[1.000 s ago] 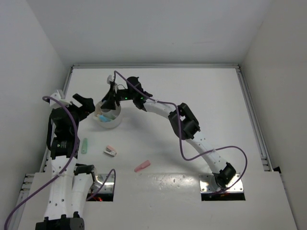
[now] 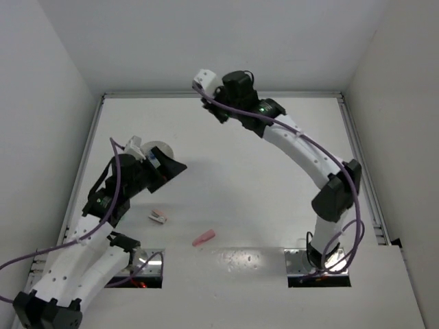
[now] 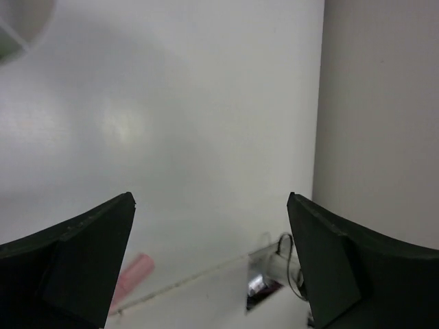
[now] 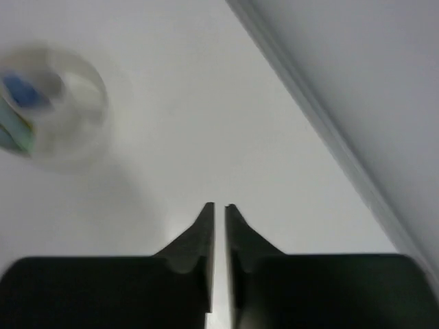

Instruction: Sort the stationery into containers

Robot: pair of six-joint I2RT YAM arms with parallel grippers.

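Note:
The round white container (image 2: 162,147) is largely covered by my left gripper in the top view. Within it, the right wrist view shows a blurred blue item (image 4: 26,90) and a greenish one (image 4: 16,130). My left gripper is open, nothing between its fingers. My right gripper hovers past the container near the back edge; a narrow empty gap parts its fingertips. A pink item (image 2: 204,238) and a small pink-and-white stapler-like item (image 2: 158,217) lie on the table toward the front.
Raised walls close off the table; the back wall (image 2: 219,48) stands just beyond my right gripper. The table's middle and right (image 2: 267,199) are bare beneath the right arm. Metal arm mounts (image 2: 317,267) sit along the front.
The right gripper has left the container, moving right and up. The left arm has swung right over the container's near side. The green item is now hidden.

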